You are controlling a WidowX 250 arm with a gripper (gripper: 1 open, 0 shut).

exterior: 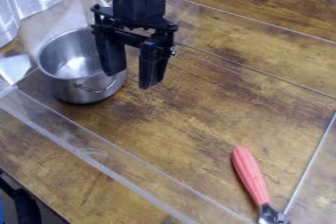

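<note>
My black gripper (134, 66) hangs at the upper middle, its two dark fingers apart on either side, above the table just at the right edge of a steel pot (82, 76) and partly in front of it. Nothing shows between the fingers. The pot stands upright at the left, with a wire handle on its side. A red-handled utensil (249, 174) with a metal end lies at the lower right.
Clear plastic walls run along the left and right of the wooden table (210, 81). A white object (15, 68) sits left of the pot. The middle and upper right of the table are bare.
</note>
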